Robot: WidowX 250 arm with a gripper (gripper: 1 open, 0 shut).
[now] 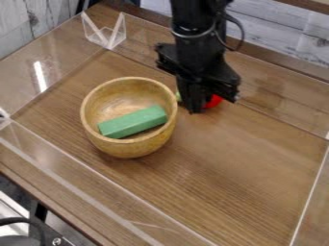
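My black gripper [193, 98] hangs in the upper middle, shut, just above and right of the rim of a wooden bowl [100, 96]. A green block [131, 122] lies in the bowl. A red round object [214, 102] sits right behind the gripper, mostly hidden by it. A small light green item at the bowl's right rim is partly hidden too.
The wooden table [218, 183] is clear at the front and right. A clear V-shaped holder [106, 29] stands at the back left. Dark cables lie at the lower left edge.
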